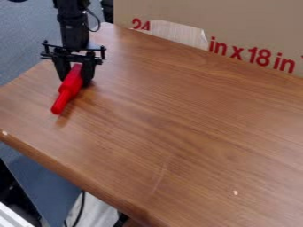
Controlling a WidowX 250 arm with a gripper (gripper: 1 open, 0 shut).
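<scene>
My gripper (78, 67) is at the upper left of the table, black, pointing down from the arm. A red elongated object (66, 91) reaches from between its fingers down and toward the near left, tilted, just over the wooden tabletop. The gripper appears shut on the upper end of this red object. The fingertips are partly hidden behind it, and I cannot tell whether its lower end touches the table.
The wooden table (190, 133) is clear to the right and in front. A cardboard box (231, 27) stands along the back. The table's left edge is close to the red object, with floor and cables below.
</scene>
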